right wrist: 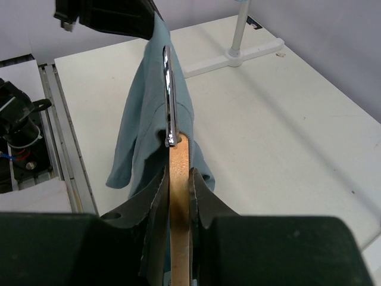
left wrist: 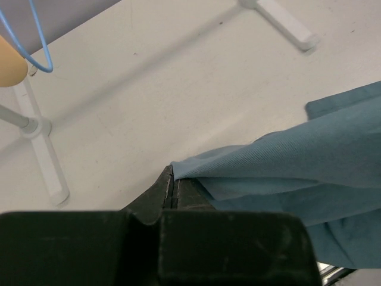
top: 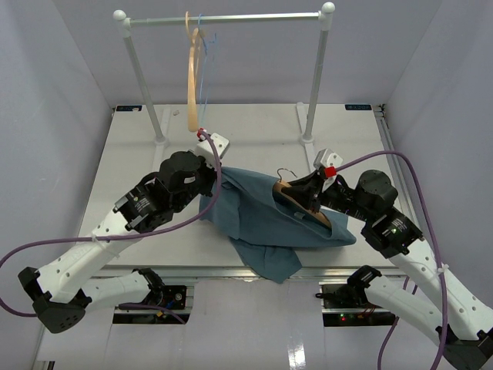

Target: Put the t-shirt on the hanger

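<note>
A grey-blue T-shirt (top: 254, 208) is stretched between my two grippers over the white table. In the left wrist view my left gripper is shut on a gathered corner of the shirt (left wrist: 297, 155), raised at the upper left of it. My right gripper is shut on a wooden hanger (right wrist: 179, 161), whose metal hook (right wrist: 169, 95) stands up; the hanger sits partly inside the shirt's opening, seen in the top view. The far part of the hanger is hidden by cloth.
A white rack (top: 231, 18) at the back holds several wooden and blue hangers (top: 192, 77) on its left side, just above my left gripper. Its feet (top: 303, 123) rest on the table. The table's back and right (right wrist: 286, 149) are mostly bare.
</note>
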